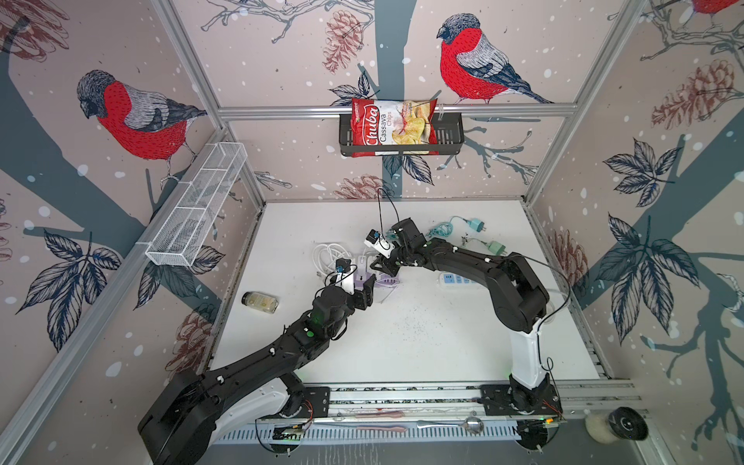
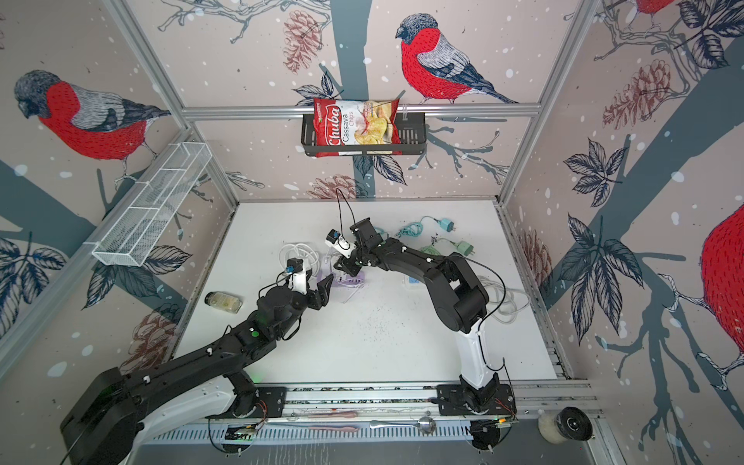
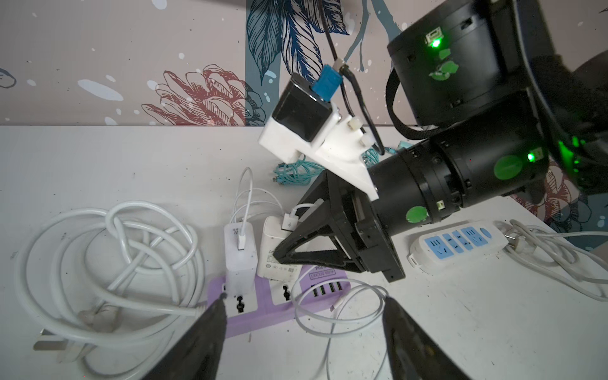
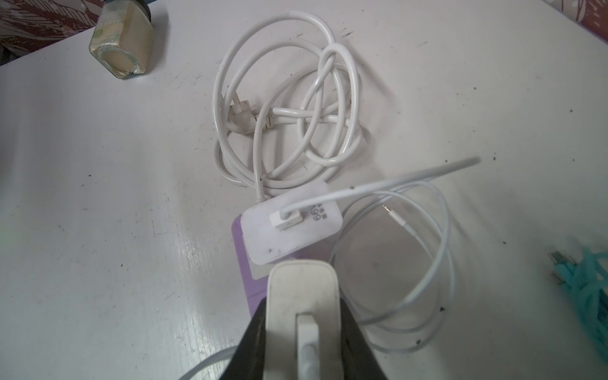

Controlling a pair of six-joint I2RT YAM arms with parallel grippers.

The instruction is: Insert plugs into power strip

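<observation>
A purple and white power strip (image 3: 256, 316) lies on the table, with one white charger (image 3: 240, 256) standing upright on its left end, a cable in its top. My right gripper is shut on a second white charger (image 3: 273, 250), which is upright at the strip beside the first. Whether its pins are fully seated is hidden. In the left wrist view the fingers (image 3: 201, 338) of my left gripper are apart, with the strip, both chargers and loose cable visible beyond them. In the top left view, my left gripper (image 1: 364, 292) is near the strip's front.
A thick white cord (image 3: 114, 272) is coiled left of the strip. Thin white cable (image 3: 338, 332) loops in front of it. A white and blue strip (image 3: 452, 245) lies right; teal cables (image 3: 297, 171) sit behind. The jar (image 1: 259, 301) lies on its side at the left. The front table is clear.
</observation>
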